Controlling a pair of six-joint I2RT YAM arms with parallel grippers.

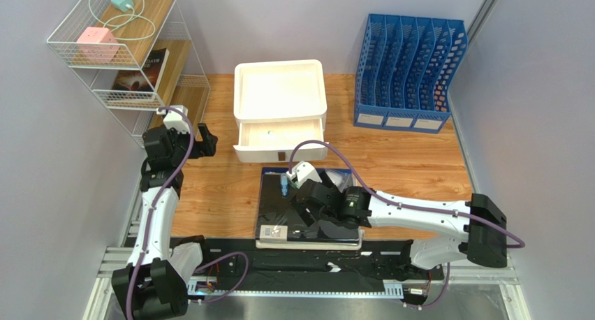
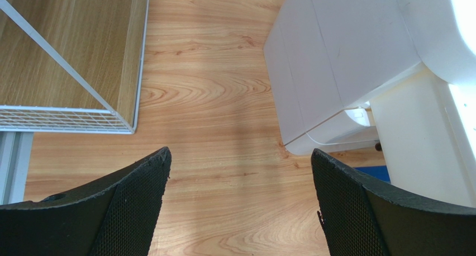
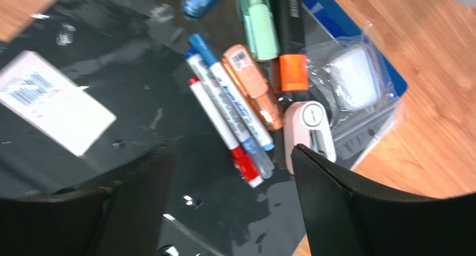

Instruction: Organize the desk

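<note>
My right gripper hangs open over the black folder stack [image 1: 272,212], nothing gripped. Beneath it in the right wrist view lie markers with red [image 3: 218,116] and blue [image 3: 237,99] caps, orange [image 3: 251,85] and green [image 3: 260,29] highlighters, a pink stapler-like item [image 3: 299,133], an orange-banded black marker [image 3: 293,71] and a bagged white item [image 3: 355,77]. The white drawer unit [image 1: 279,89] has its drawer pulled out. My left gripper stands open beside it, with nothing between its fingers.
A wire shelf [image 1: 178,54] with a book, chargers and cable stands back left. A blue divided file holder [image 1: 408,68] stands back right. Bare wood lies either side of the folders.
</note>
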